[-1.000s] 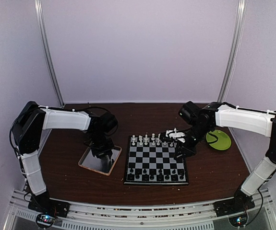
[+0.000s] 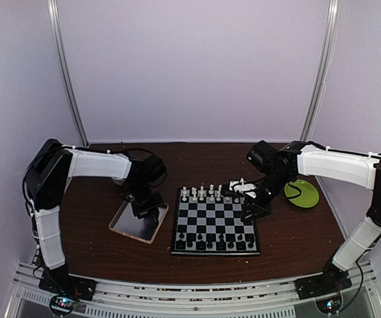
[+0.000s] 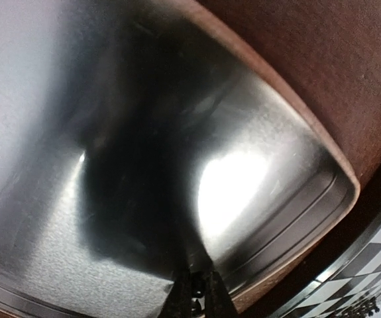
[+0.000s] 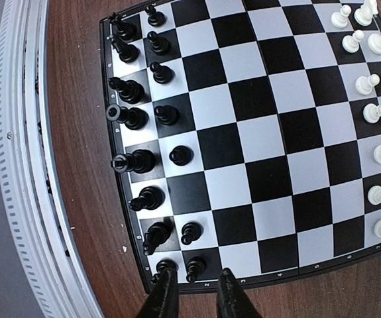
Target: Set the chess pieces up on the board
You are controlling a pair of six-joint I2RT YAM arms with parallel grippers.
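Note:
The chessboard (image 2: 210, 215) carries black pieces (image 4: 137, 161) along its near side and white pieces (image 4: 372, 112) along the far side. My left gripper is low over the metal tray (image 3: 130, 199); a small dark piece (image 3: 197, 286) shows between or just beyond its fingers, and whether it is gripped is unclear. My right gripper hangs above the board's right edge, fingers apart, with nothing seen held between them, near the black corner pieces in its wrist view.
A green plate (image 2: 303, 195) lies right of the board, partly behind the right arm. The wooden table (image 2: 210, 265) is bare in front of the board. A metal rail (image 2: 197, 291) runs along the front edge.
My left arm has shifted slightly rightward over the tray, its gripper a little lower. The right arm and the pieces on the board look unchanged.

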